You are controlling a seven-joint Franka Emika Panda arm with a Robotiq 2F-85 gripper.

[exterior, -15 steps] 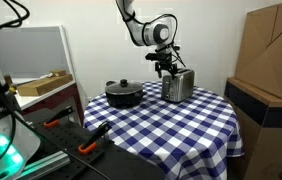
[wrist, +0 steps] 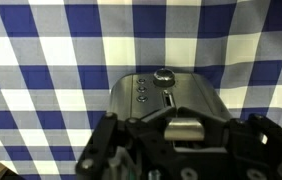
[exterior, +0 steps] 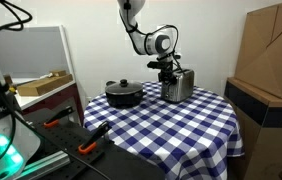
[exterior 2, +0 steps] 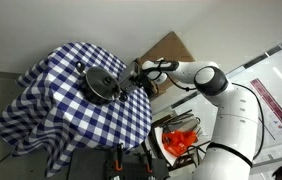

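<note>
A silver toaster (exterior: 185,87) stands on the checkered table, on the right in exterior view 1. The wrist view looks down on this toaster (wrist: 141,98), showing a round dark knob (wrist: 164,78) and a row of small buttons on one end. My gripper (exterior: 165,77) is low against the toaster's near left end, pointing down. Dark gripper parts fill the bottom of the wrist view and cover much of the toaster. Whether the fingers touch it, or how far apart they are, cannot be made out.
A dark lidded pot (exterior: 124,93) sits left of the toaster. Cardboard boxes (exterior: 263,110) stand off the table's right side. The near part of the checkered cloth (exterior: 166,130) is clear. A white robot base with green lights (exterior: 1,105) is at the left foreground.
Over the last second my gripper has come down a little and slightly right, closer to the toaster's end. The toaster and pot look unmoved.
</note>
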